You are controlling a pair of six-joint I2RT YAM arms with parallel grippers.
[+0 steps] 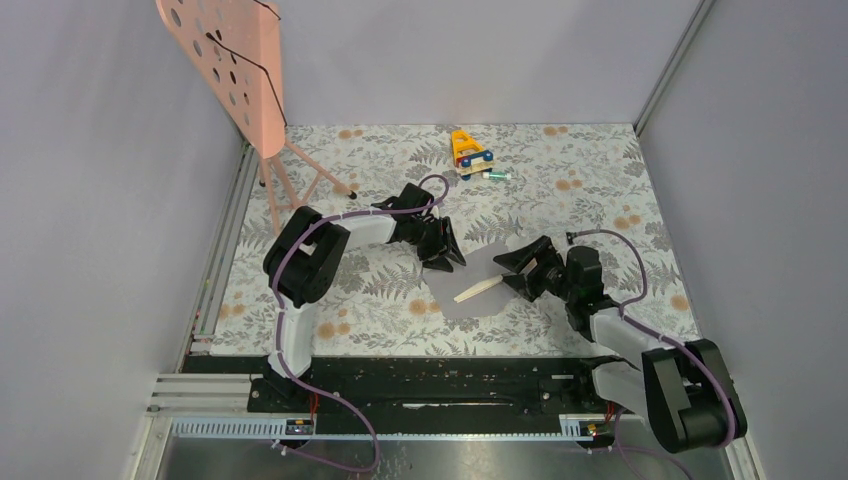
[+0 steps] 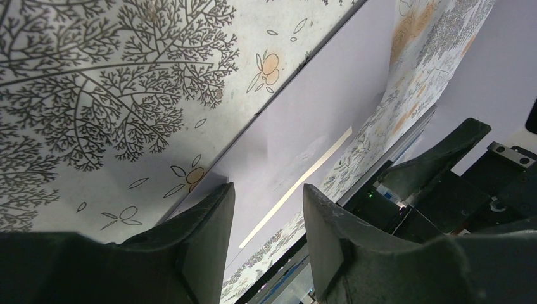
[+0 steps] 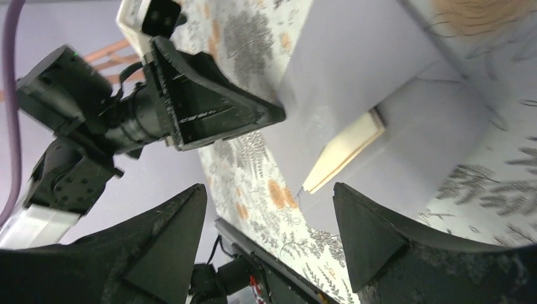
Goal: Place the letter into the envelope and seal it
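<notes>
A grey envelope [image 1: 465,300] lies flat mid-table, a cream strip [image 1: 478,288] showing along it; in the right wrist view the envelope [image 3: 418,164] has a folded upper part over the cream piece [image 3: 342,149]. My left gripper [image 1: 443,250] rests low on the paper's left corner, its fingers apart in the left wrist view. My right gripper [image 1: 510,274] is above the envelope's right end, fingers apart with the envelope seen between them in its wrist view. I cannot tell whether the cream piece is the letter or a seal strip.
A pink perforated board on tripod legs [image 1: 265,90] stands at the back left. A yellow toy [image 1: 466,145] and a small green tube [image 1: 497,176] lie at the back. The table right of the envelope's back edge is clear.
</notes>
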